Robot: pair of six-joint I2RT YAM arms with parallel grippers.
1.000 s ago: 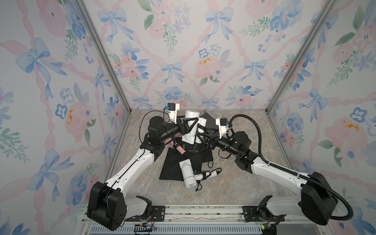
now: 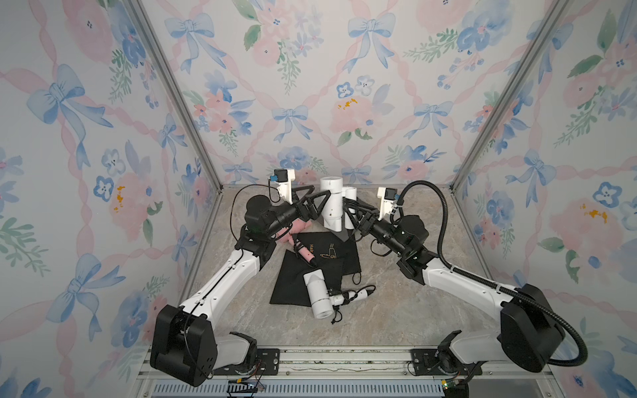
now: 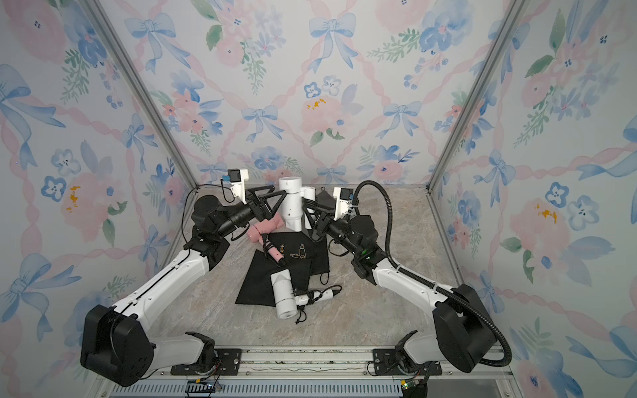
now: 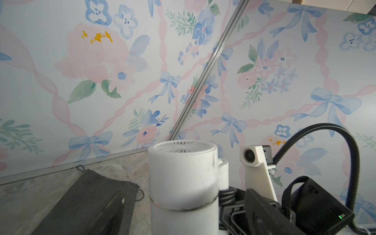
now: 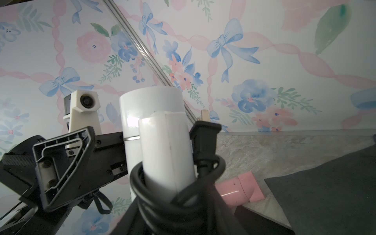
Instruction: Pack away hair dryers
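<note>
A white hair dryer (image 2: 331,193) is held upright in the air between the grippers, its handle (image 5: 164,152) wound with a black cord. My right gripper (image 2: 355,213) is shut on it from the right, around the cord-wrapped handle. My left gripper (image 2: 317,207) stands open at the barrel's left, its blurred fingers either side of the barrel in the left wrist view. Another white dryer (image 2: 318,295) lies on black bags (image 2: 285,292) in front, its own cord-wrapped handle sticking out to the right. A pink dryer (image 3: 262,229) lies behind at the left.
A dark grey bag (image 4: 74,203) lies at the back, partly hidden by the arms in the top views. The floor is free at both sides. Patterned walls enclose the back and sides.
Both grippers and the white dryer between them have risen; the right gripper has also shifted slightly back. The items lying in front have not moved.
</note>
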